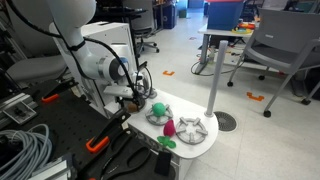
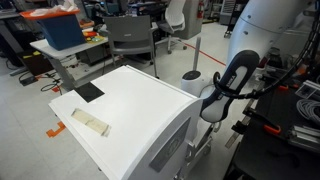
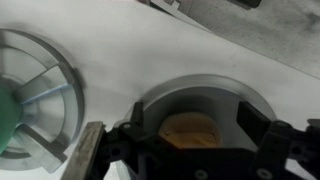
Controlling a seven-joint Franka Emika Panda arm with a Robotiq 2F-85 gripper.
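Note:
A brown rounded object lies inside a round grey basin set in the white countertop. Just over that basin hangs my gripper, its fingers apart on either side of the brown object; nothing is visibly gripped. In exterior view 1 the gripper is low at the basin and partly covers it. A green round object rests on a grey burner ring, and a pink-red one with a green leafy top is near the counter's front edge. In exterior view 2 a white panel hides the countertop.
A small grey faucet stands right behind the basin. The other burner ring is bare, with a white post beyond it. The dark table at left carries a coiled cable and black-and-orange clamps.

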